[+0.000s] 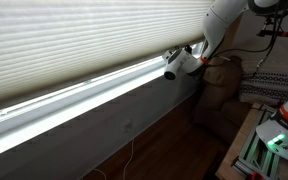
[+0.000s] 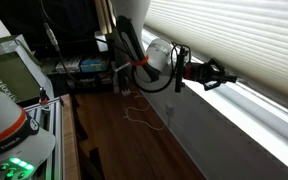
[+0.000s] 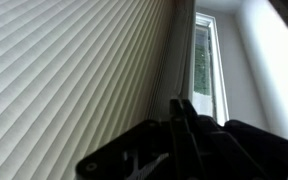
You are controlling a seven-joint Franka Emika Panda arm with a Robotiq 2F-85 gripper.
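A pale pleated blind [image 1: 74, 45] covers most of the window. Its lower edge slopes across exterior view 1, with a bright strip of window and a white sill [image 1: 69, 98] below. My gripper [image 2: 212, 72] is at this lower edge, reaching along the window from the arm's side. In the wrist view the blind [image 3: 59, 75] fills the left side, and its bottom edge runs down to the dark fingers of my gripper. They look shut on that edge, though the contact itself is dark and small. Glass [image 3: 202, 65] shows to the right of it.
A brown armchair [image 1: 222, 92] stands in the corner under the arm. A white cord [image 2: 144, 119] hangs from a wall outlet to the wooden floor. The table [image 1: 240, 140] is near the arm's base. Open floor lies below the window.
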